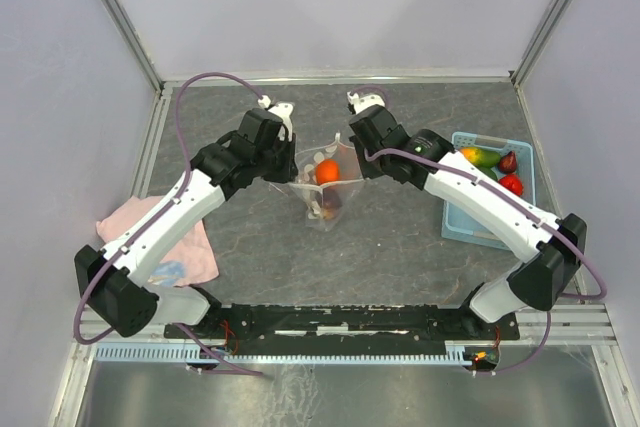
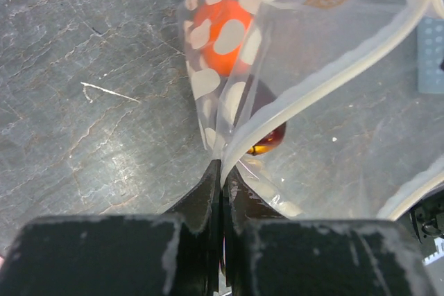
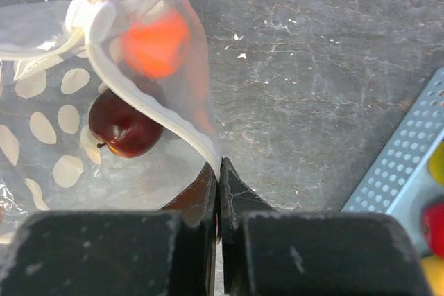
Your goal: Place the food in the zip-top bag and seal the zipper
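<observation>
The clear zip top bag (image 1: 345, 162) hangs between my two grippers, its mouth spread wide. Inside it lie an orange (image 1: 327, 171) and a dark red fruit (image 3: 123, 124), the latter plain in the right wrist view. My left gripper is shut on one side of the bag's rim, the film pinched between its fingertips. My right gripper is shut on the opposite rim (image 3: 156, 110), a thin edge running into its tips. The zip slider (image 3: 94, 15) sits at the far end of the rim.
At the right stands a blue perforated basket (image 1: 470, 225) with several fruits and vegetables in it. A pink cloth (image 1: 165, 237) lies on the left. The grey table between the bag and the front edge is clear.
</observation>
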